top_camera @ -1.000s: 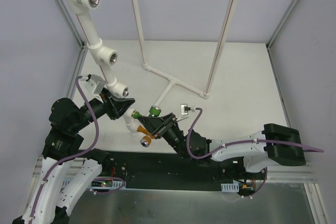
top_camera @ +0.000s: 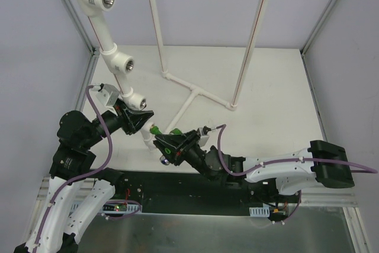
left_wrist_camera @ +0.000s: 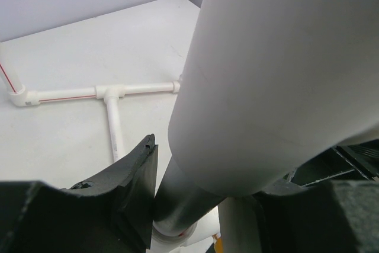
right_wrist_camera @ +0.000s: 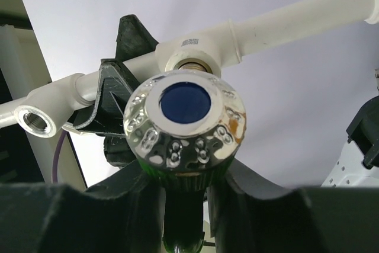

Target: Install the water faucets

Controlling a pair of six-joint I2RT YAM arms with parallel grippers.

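The white pipe (top_camera: 103,31) with its row of side sockets runs down the left in the top view. My left gripper has a finger on either side of this pipe (left_wrist_camera: 260,75); whether it presses on it is unclear. My right gripper is shut on the green body of a faucet (right_wrist_camera: 185,125) with a chrome, blue-capped knob. Behind the knob, a pipe socket (right_wrist_camera: 201,48) shows a bit of brass thread. The knob hides how the faucet's inlet stands against the socket. Beside it, the left gripper's fingers (right_wrist_camera: 112,96) straddle the pipe.
Another socket (right_wrist_camera: 35,119) stands empty beyond the left gripper. Thin white pipes (top_camera: 198,92) run across the back of the white board (top_camera: 272,99), whose right half is clear. Both grippers are close together at the pipe.
My right gripper is turned differently at the faucet than a second ago, and the orange parts seen then are now mostly out of sight. The right forearm has shifted slightly; the left arm looks still.
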